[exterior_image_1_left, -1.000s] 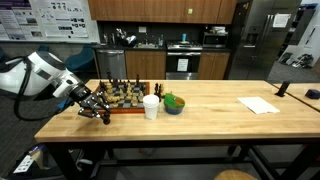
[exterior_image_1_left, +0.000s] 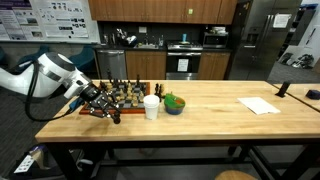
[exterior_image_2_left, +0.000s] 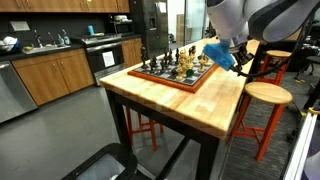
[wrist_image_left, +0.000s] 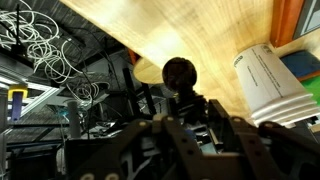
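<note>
A black chess piece with a round head (wrist_image_left: 180, 75) is held in my gripper, which is shut on it. In exterior view 1 my gripper (exterior_image_1_left: 114, 116) is low at the table's front side, in front of the chess board (exterior_image_1_left: 128, 109) and left of the white cup. Exterior view 2 shows the board's red-brown border (exterior_image_2_left: 178, 84) with several dark and light pieces standing on it. The lower part of the held piece is hidden by the fingers in the wrist view.
A white cup (exterior_image_1_left: 151, 106) and a green bowl (exterior_image_1_left: 174, 106) stand right of the board. Farther right lies white paper (exterior_image_1_left: 259, 105); the table (exterior_image_1_left: 215, 120) between is clear. Stools (exterior_image_2_left: 265, 95) stand beside the table.
Over the last second my gripper has shifted a little to the right along the table's front side, carrying the black piece. The cup, bowl and board have stayed put.
</note>
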